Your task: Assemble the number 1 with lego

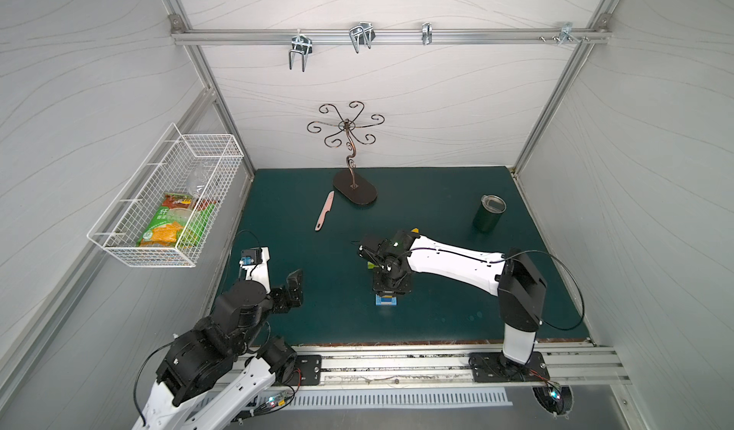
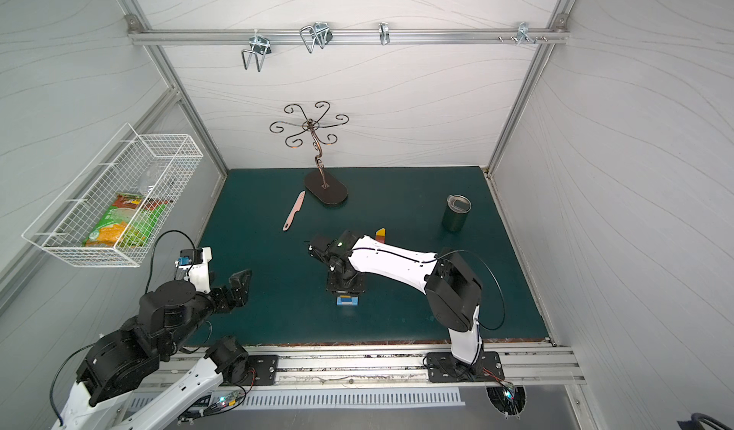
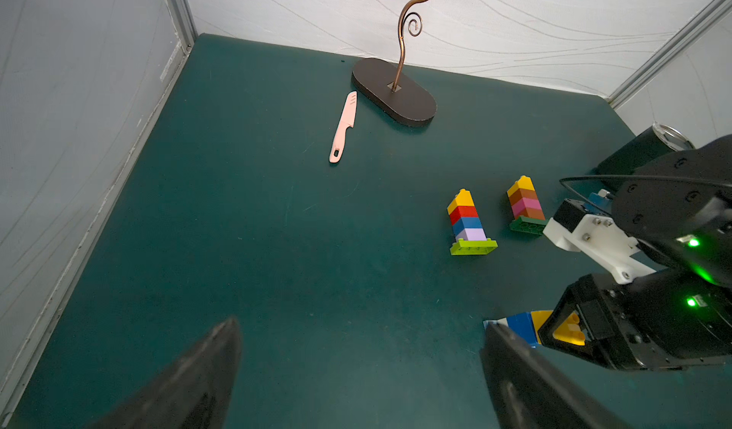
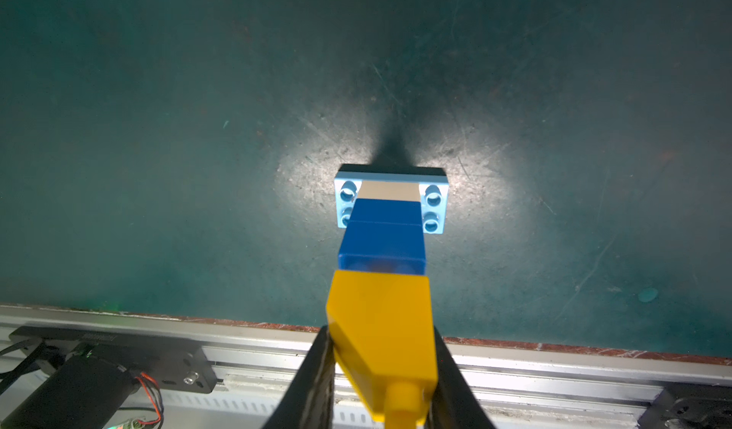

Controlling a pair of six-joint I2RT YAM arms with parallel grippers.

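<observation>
My right gripper is shut on a yellow sloped brick (image 4: 381, 303) with a stud on top. Below it stand blue bricks (image 4: 381, 238) over a beige one (image 4: 389, 191), on a light blue baseplate (image 4: 432, 209) whose end studs show. In the left wrist view the yellow brick (image 3: 564, 327) meets the blue brick (image 3: 522, 327) without a visible gap; whether it is pressed fully down I cannot tell. The left gripper stands open and empty, off to the left of this stack.
Two other brick towers, one on a lime base (image 3: 472, 246) and one on a dark green base (image 3: 527, 224), stand behind. A pink knife (image 3: 343, 127), a metal stand (image 1: 355, 188) and a green tumbler (image 1: 489, 213) sit farther back. The table's left side is clear.
</observation>
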